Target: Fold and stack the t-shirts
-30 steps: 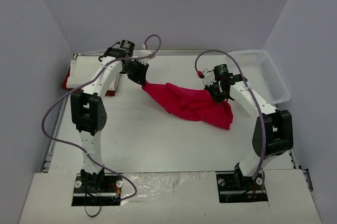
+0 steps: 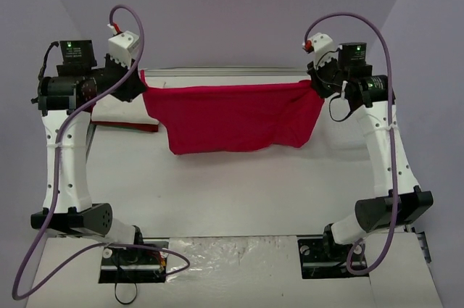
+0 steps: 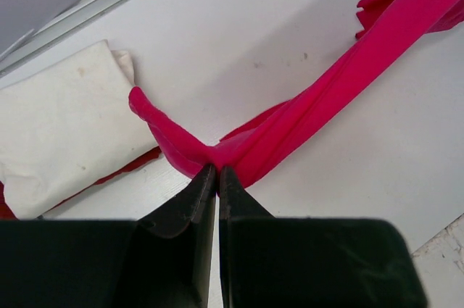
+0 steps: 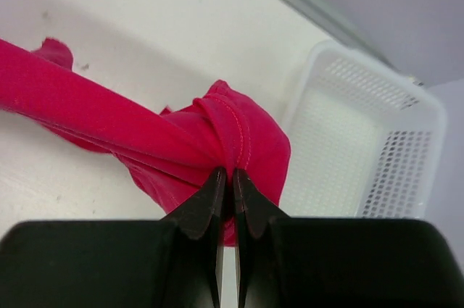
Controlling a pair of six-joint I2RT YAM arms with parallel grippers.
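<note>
A red t-shirt (image 2: 232, 116) is stretched taut between my two grippers, its upper edge straight and its lower part hanging down. At its left end my left gripper (image 2: 138, 92) is shut on the cloth; in the left wrist view the red fabric (image 3: 290, 134) runs from between the fingertips toward the upper right. At the other end my right gripper (image 2: 316, 85) is also shut, with bunched red cloth (image 4: 239, 130) pinched at its fingertips in the right wrist view. Folded shirts, white over red, form a stack (image 3: 72, 123) at the left, partly behind my left arm in the top view.
A white perforated basket (image 4: 348, 127) stands on the right, mostly covered by my right arm from above. The white table (image 2: 217, 192) is bare in front of the shirt. A rail (image 2: 225, 72) runs along the back edge.
Both grippers have moved apart and toward the back, the left one much farther to the left. The shirt went from loose and crumpled to pulled straight between them.
</note>
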